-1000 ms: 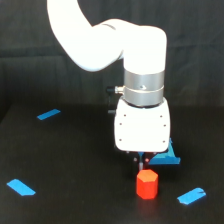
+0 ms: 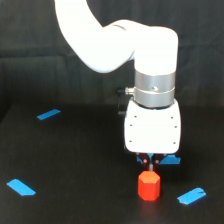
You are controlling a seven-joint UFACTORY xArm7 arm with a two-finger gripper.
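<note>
A red block (image 2: 149, 187) with a six-sided top stands on the dark table, right of centre near the front. My gripper (image 2: 150, 162) points down just behind and above it. Its small dark fingers are partly lost against the background, so neither their opening nor contact with the block can be made out. A blue piece (image 2: 172, 159) shows behind the gripper, mostly covered by the white hand.
Blue strips lie flat on the table at the back left (image 2: 49, 114), front left (image 2: 21, 187) and front right (image 2: 191, 196). Left of the arm, the middle of the table is bare. A dark curtain (image 2: 50, 60) hangs behind.
The hand has shifted right and slightly lower, now covering more of the blue piece. The red block appears a touch farther right and nearer the camera. The blue strips have stayed put.
</note>
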